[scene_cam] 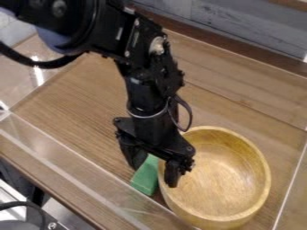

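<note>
My black gripper (pixel 153 157) hangs in the middle of the view, its fingers open, just over a green object (pixel 143 181) that lies on the wooden counter at the left side of a large yellow bowl (pixel 228 175). The right finger reaches the bowl's left rim; whether it touches cannot be told. The upper part of the green object is partly hidden behind the gripper.
The wooden counter (pixel 84 108) is clear at the left and behind the arm. A pale wall runs along the back. A clear edge strip crosses the lower left, with dark cables beyond it.
</note>
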